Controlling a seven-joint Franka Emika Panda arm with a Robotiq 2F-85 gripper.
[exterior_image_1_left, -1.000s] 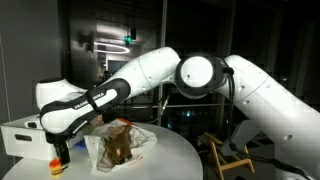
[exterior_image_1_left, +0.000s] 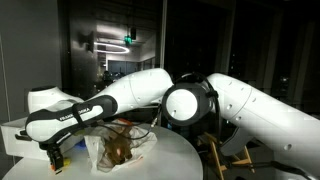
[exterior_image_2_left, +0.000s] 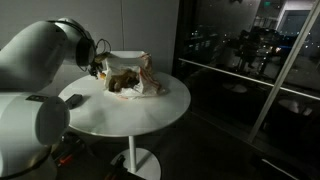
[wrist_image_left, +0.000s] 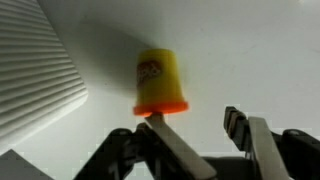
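Observation:
A small yellow tub (wrist_image_left: 162, 75) with an orange lid (wrist_image_left: 161, 107) is on the pale table in the wrist view. My gripper is part open, its two fingers apart at the bottom of that view. The left finger (wrist_image_left: 175, 142) reaches close to the orange lid; whether they touch is unclear. Nothing shows clamped between the fingers, and the tub lies ahead and to the left of the gap. Exterior view 1 has the gripper (exterior_image_1_left: 56, 157) low over the table, right at the tub, partly hiding it.
A white ridged box (wrist_image_left: 35, 70) stands to the left of the tub. In exterior view 1, a crumpled white bag (exterior_image_1_left: 97, 149) with something brown in it sits to the right of my gripper. The round table (exterior_image_1_left: 175, 160) is clear farther right.
My arm has come down to the tub over the last second. The tub stood clear below the gripper before and is now partly hidden by it.

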